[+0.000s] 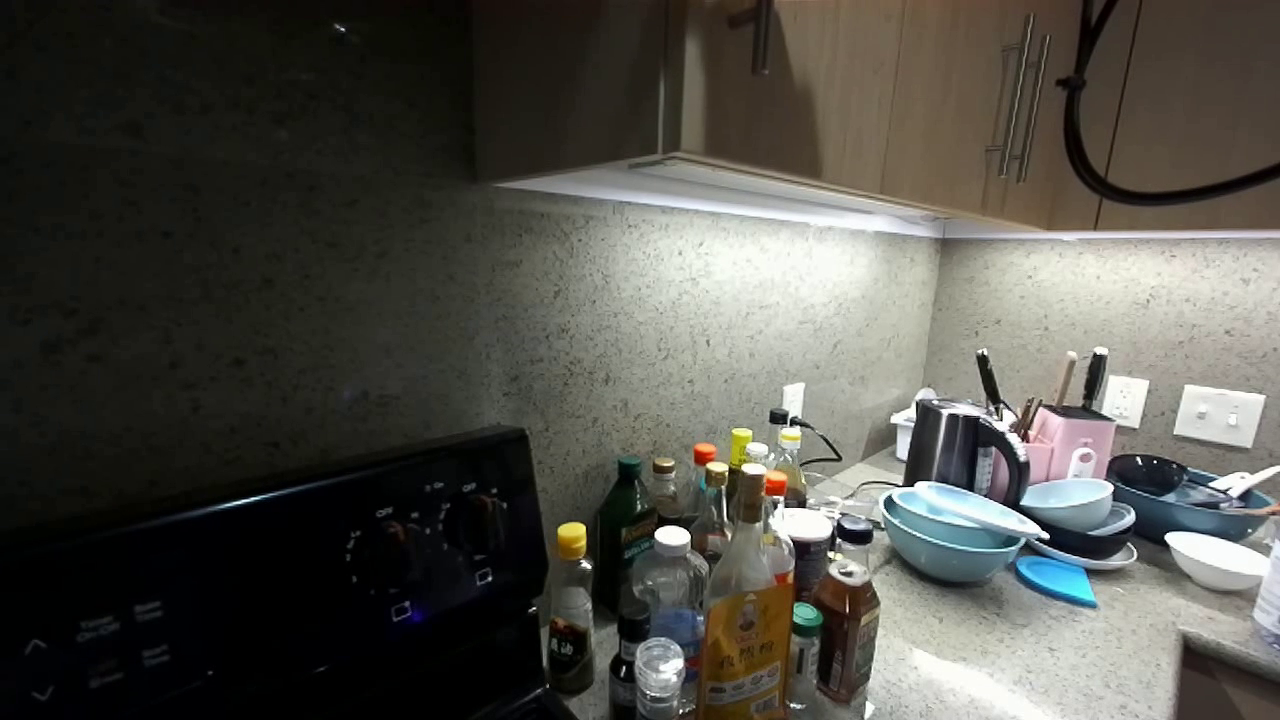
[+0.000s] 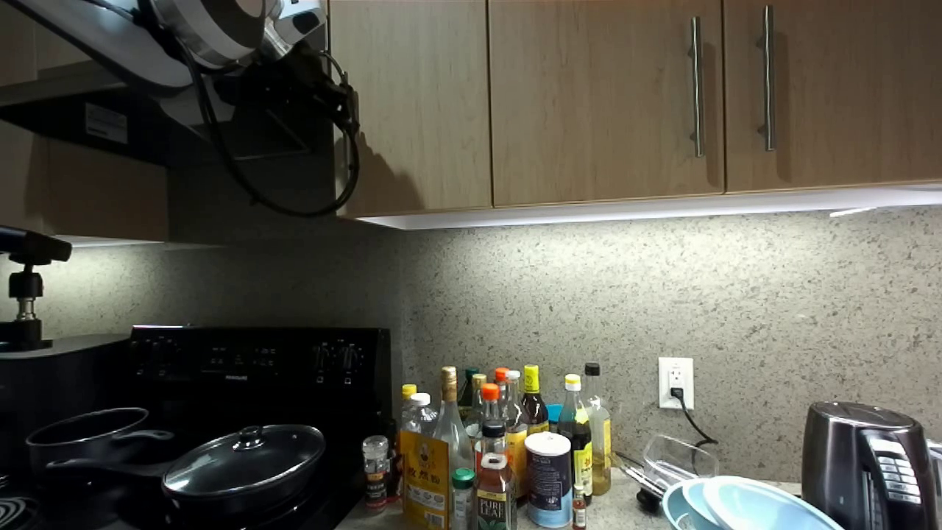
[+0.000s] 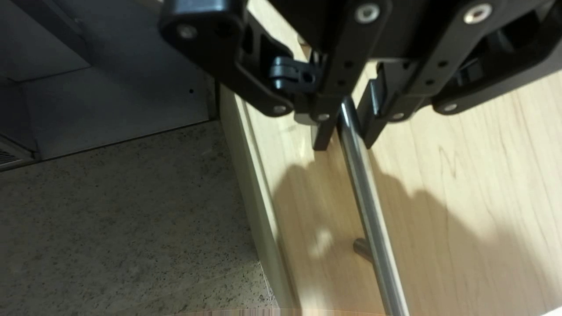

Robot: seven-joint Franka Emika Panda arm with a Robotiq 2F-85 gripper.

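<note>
In the wrist view, my gripper is shut on a round metal cabinet handle (image 3: 369, 205), one dark finger on each side of the bar near its upper end in the picture. The handle stands off a light wood cabinet door (image 3: 453, 174) on a short post. That door lies against or close to its cabinet; I cannot tell if there is a slight gap. In exterior view 1 the lower end of a handle (image 1: 762, 42) shows at the top edge, with the gripper out of frame. Exterior view 2 shows the arm (image 2: 212, 35) at upper left, hiding this handle.
Several bottles (image 1: 744, 648) crowd the counter below, beside the black stove (image 2: 265, 353). A lidded pan (image 2: 247, 468) sits on the stove. Neighbouring cabinet doors carry vertical handles (image 2: 695, 88). The range hood (image 2: 97, 115) is close to the arm. Below the cabinets, the backsplash has an outlet with a black cord plugged in.
</note>
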